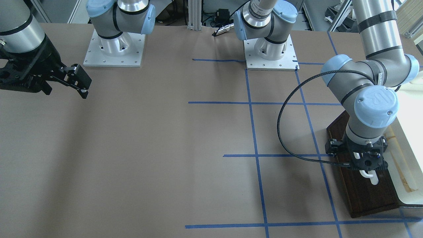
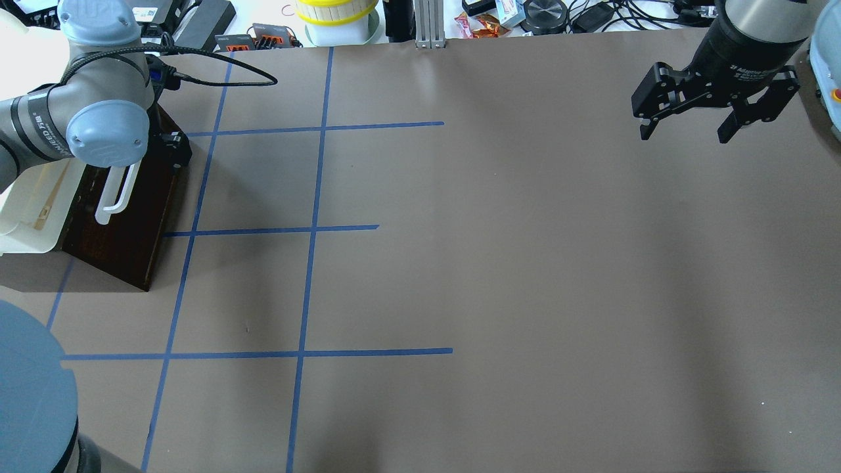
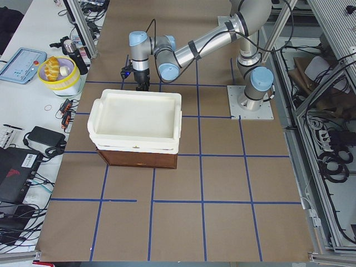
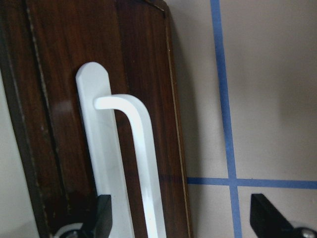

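Note:
A dark wooden box [image 1: 349, 190] with a white open top [image 3: 135, 119] stands at the right of the front view. On its dark face is a white bar handle [image 4: 144, 148]. My gripper [image 1: 357, 156] is down at this face, over the handle. In the wrist view its two fingers [image 4: 267, 218] stand wide apart, either side of the handle's bar, so it is open. Its tips are mostly hidden in the front and top views.
A second arm's black gripper [image 2: 705, 102] hangs at the far side of the table [image 2: 512, 260]. Arm bases on white plates [image 1: 115, 59] stand along the back. The taped middle of the table is clear.

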